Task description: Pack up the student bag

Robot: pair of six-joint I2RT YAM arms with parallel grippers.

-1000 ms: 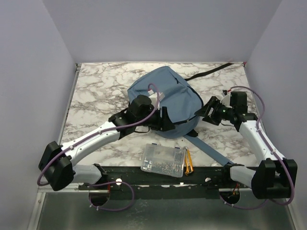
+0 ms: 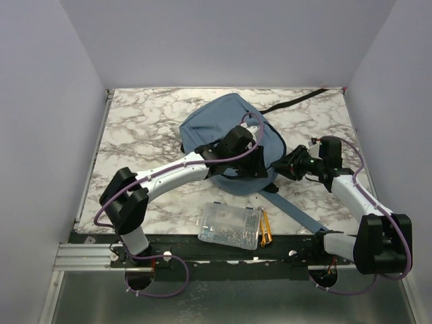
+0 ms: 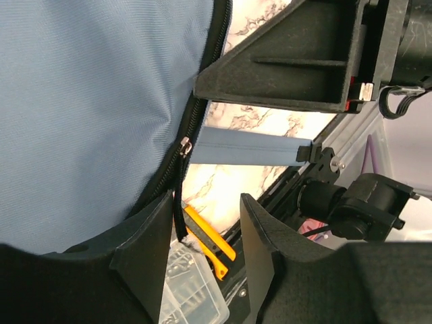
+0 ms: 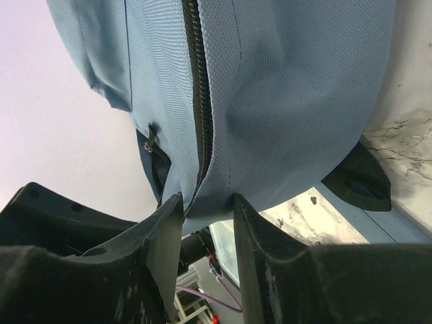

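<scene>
The blue-grey bag lies on the marble-patterned table, a dark zipper along its edge. A metal zipper slider carries a black pull cord that hangs just inside one finger of my left gripper. That gripper is part open, over the bag's right front side, with no firm grip on the cord showing. From the right, my right gripper reaches the bag's edge; its fingers, also apart, stand on either side of the fabric fold. Whether they touch the cloth is hard to tell.
A clear plastic case lies in front of the bag, with yellow-orange tools beside it. One bag strap runs toward the front right, and a black strap lies at the back. Table space is free at left.
My left gripper has travelled right across the bag's front, close to the right gripper. The right gripper has shifted slightly at the bag's right edge. Case and tools stay put.
</scene>
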